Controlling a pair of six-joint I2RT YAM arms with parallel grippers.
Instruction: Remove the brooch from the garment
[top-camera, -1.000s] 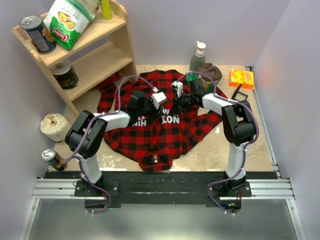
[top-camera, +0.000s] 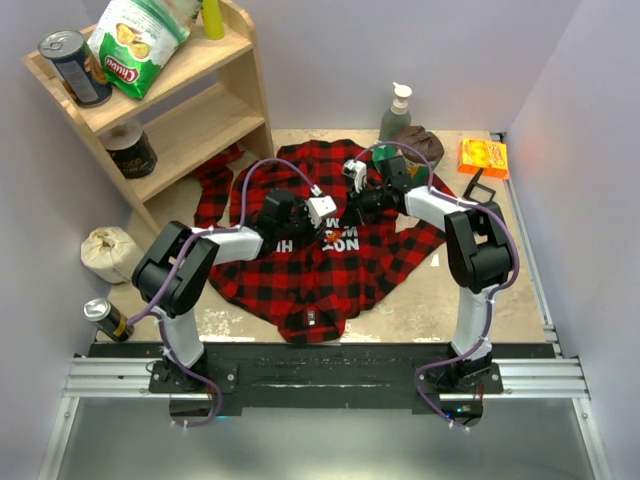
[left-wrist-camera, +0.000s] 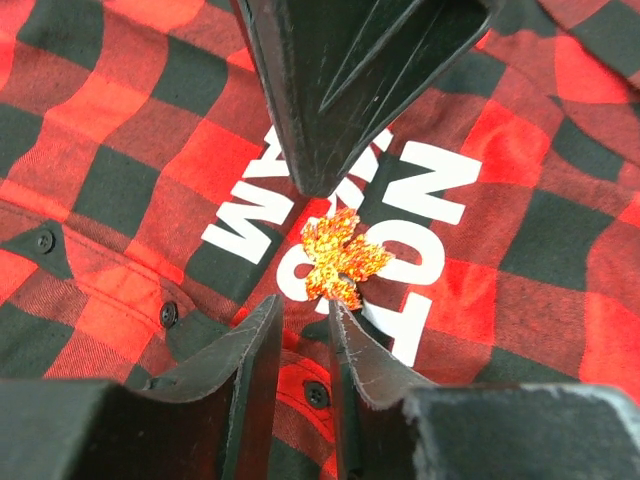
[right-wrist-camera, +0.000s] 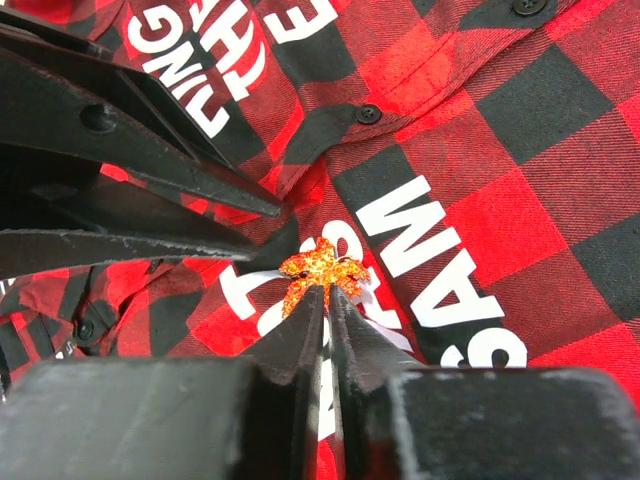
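The brooch (left-wrist-camera: 343, 260), orange and glittering with petal-like lobes, sits on the white lettering of a red-and-black checked shirt (top-camera: 290, 305) spread flat. My left gripper stands part open, its tips at the brooch's lower left edge in its own wrist view and nothing visible between them. In the right wrist view my right gripper has its fingers nearly together, their tips overlapping the brooch's lower edge. Whether they pinch the brooch or cloth is hidden. From above, both grippers meet over the shirt's middle, the brooch showing as a small orange spot.
A wooden shelf (top-camera: 205, 128) with cans and a chip bag stands at the back left. Behind the right arm are a pump bottle (top-camera: 396, 115), a brown bundle (top-camera: 420, 146) and an orange box (top-camera: 483, 156). The shirt's front part lies clear.
My left gripper has shifted slightly right and toward the front, covering more of the left lettering. The brooch now shows beside it in the top view. The right arm looks still.
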